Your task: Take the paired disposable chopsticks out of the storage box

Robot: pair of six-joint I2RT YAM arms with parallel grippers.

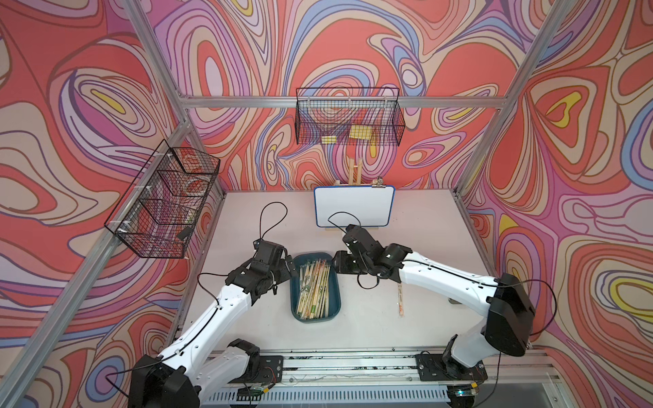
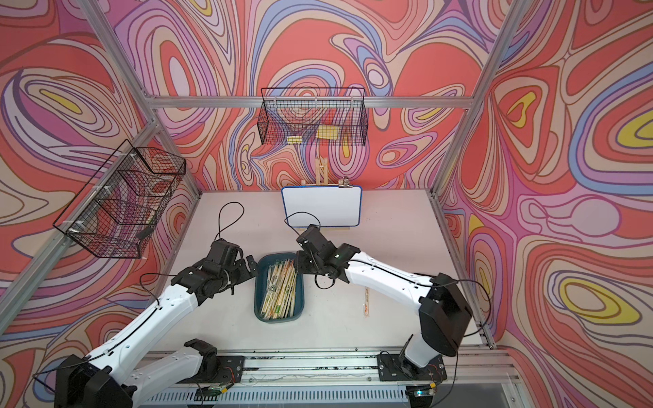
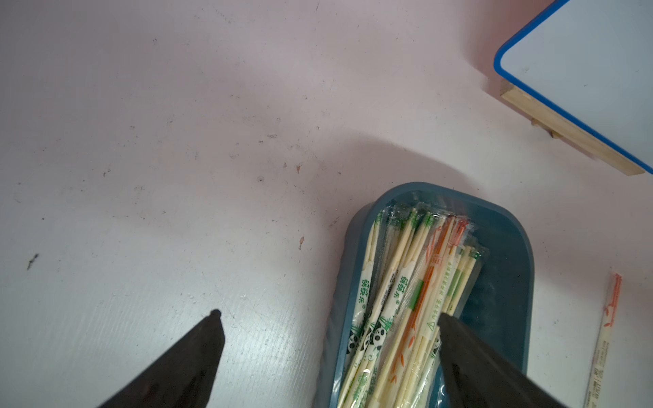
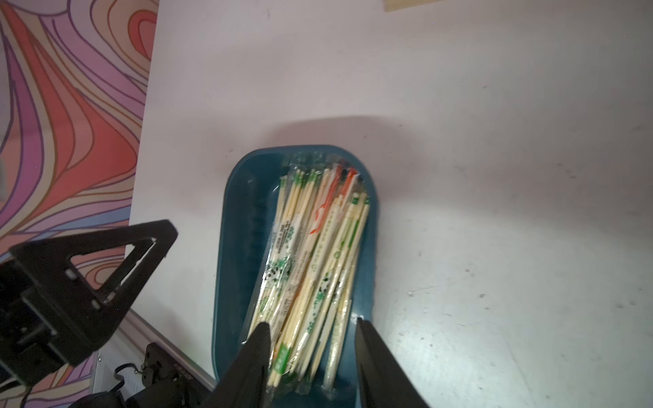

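Observation:
A dark blue-green storage box (image 1: 294,302) stands on the table between my two arms. Inside it lies a pile of wrapped chopstick pairs (image 4: 309,272), some with green print and some with red. My left gripper is above the left side of the box with its fingers wide apart, nothing held. Over the box's right part hangs my right gripper, fingers partly spread and empty. Outside the box, to its right, one wrapped chopstick pair (image 1: 400,299) with red markings lies flat on the table, apart from both grippers.
A small whiteboard (image 1: 353,206) on a wooden easel stands at the back. Wire baskets (image 1: 350,122) hang on the back and left (image 1: 163,204) frames. The table right of the box is mostly clear, and the two grippers are close together over the box.

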